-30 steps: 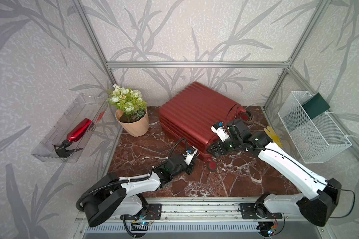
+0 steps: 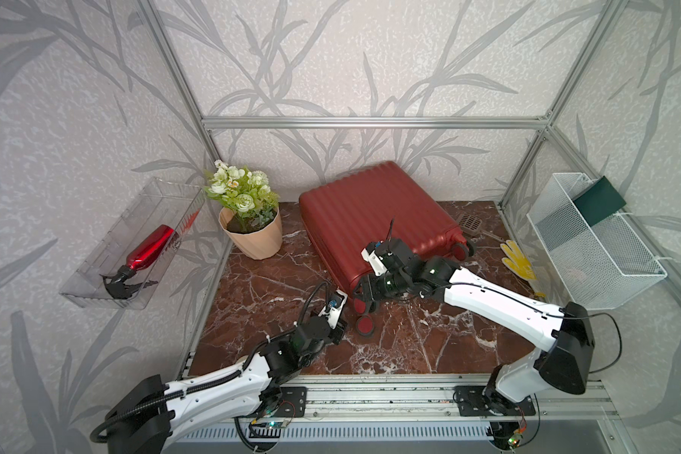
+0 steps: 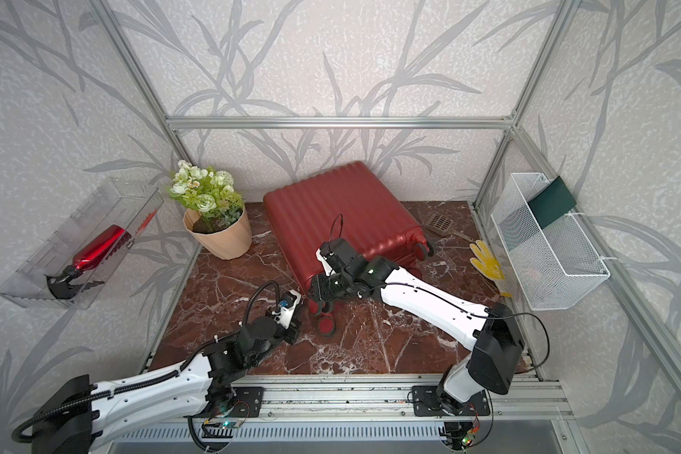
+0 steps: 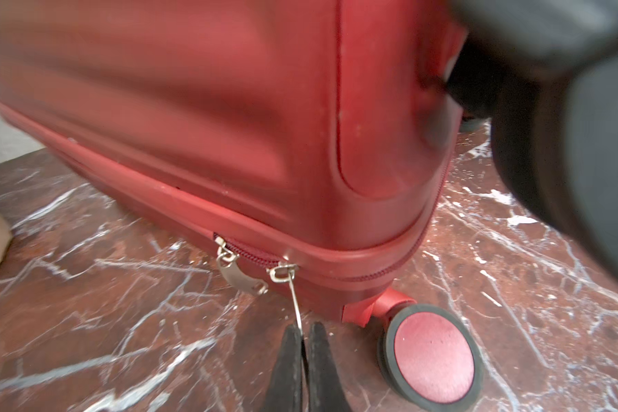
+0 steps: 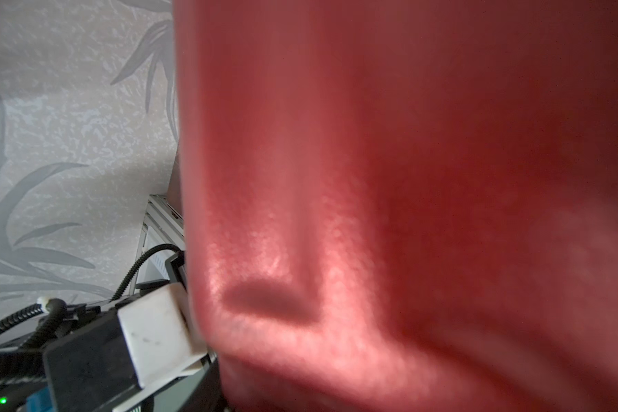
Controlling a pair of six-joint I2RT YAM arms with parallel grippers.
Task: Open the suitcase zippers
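The red suitcase (image 2: 378,212) lies flat on the marble table. In the left wrist view two zipper sliders sit on its seam near the front corner: one with a hanging pull (image 4: 243,278), the other (image 4: 283,272) with its thin pull reaching down into my left gripper, which is shut on it. My right gripper (image 3: 317,287) is at the suitcase's front corner, by a wheel; in the right wrist view red shell fills most of the picture, and its fingers are hidden.
A flowerpot (image 2: 249,236) stands left of the suitcase. Yellow gloves (image 2: 519,261) lie at the right. A clear bin (image 2: 106,272) and white wire basket (image 2: 582,280) hang on the side walls. Marble is clear at front left.
Both arms have moved left, and the suitcase's front corner has shifted left with them, the suitcase turning slightly.
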